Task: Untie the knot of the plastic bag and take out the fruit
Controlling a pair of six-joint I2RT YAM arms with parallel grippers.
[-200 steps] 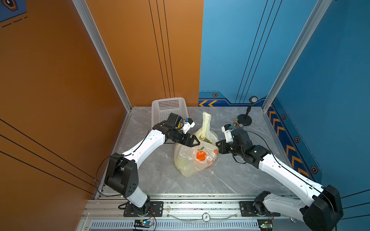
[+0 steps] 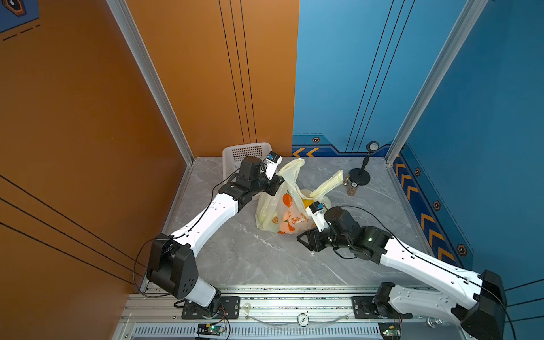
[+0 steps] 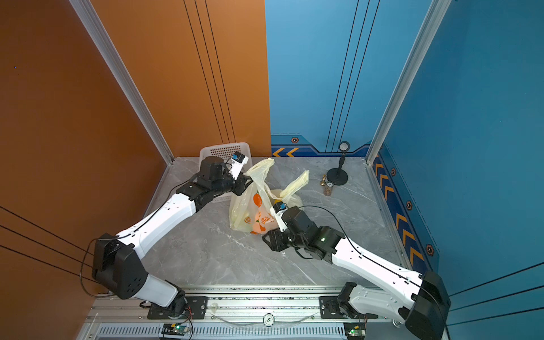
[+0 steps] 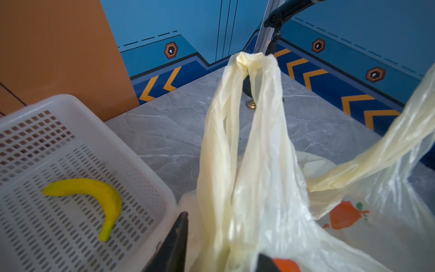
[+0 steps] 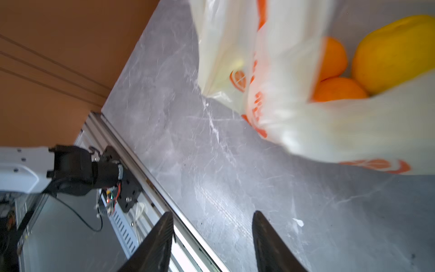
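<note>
The pale plastic bag (image 2: pixel 272 215) has orange prints and raised handles. In the right wrist view oranges (image 5: pixel 339 89) and a large yellow fruit (image 5: pixel 392 52) show inside it. My left gripper (image 2: pixel 276 184) is at the left handle (image 4: pixel 242 113), which runs down between its blurred fingers; whether it grips is unclear. My right gripper stands open over bare table in front of the bag, nothing between its fingers.
A white basket (image 4: pixel 149 190) holding a banana (image 4: pixel 90 190) stands behind left. A black stand (image 2: pixel 359 176) and small metal objects (image 2: pixel 351 189) sit at back right. The front table (image 2: pixel 249 260) is clear.
My left gripper rose toward the back with the bag's handle; my right gripper came forward and left. The bag moved back and its handles now stand apart.
</note>
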